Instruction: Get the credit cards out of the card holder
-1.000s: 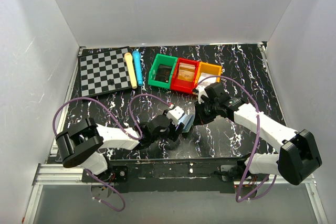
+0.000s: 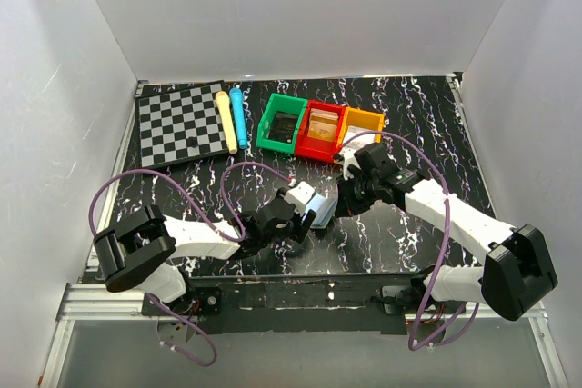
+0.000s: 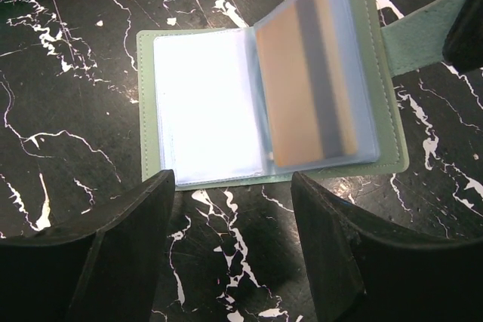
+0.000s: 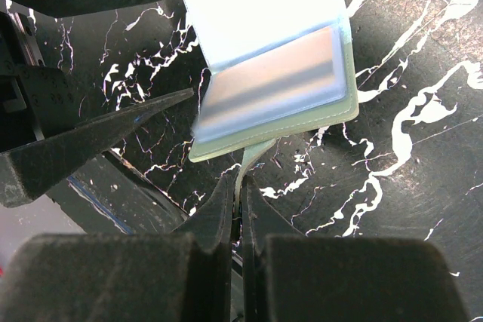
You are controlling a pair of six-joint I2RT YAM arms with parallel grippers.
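Note:
The sage green card holder (image 3: 147, 103) lies spread open in the left wrist view, with white and tan-striped cards (image 3: 302, 81) in clear sleeves, its right half raised. My right gripper is shut on the holder's strap (image 4: 252, 153). My left gripper is open just in front of the holder, its fingers apart with nothing held; in the right wrist view it stands beside the holder's side.
At the back stand green (image 2: 269, 134), red (image 2: 315, 143) and orange (image 2: 367, 120) bins. A checkered board (image 2: 173, 124) and two rolled tubes lie back left. The dark marble table is clear at right rear.
My left gripper has shifted very slightly, and more of the holder shows in the top view. The right gripper looks unmoved.

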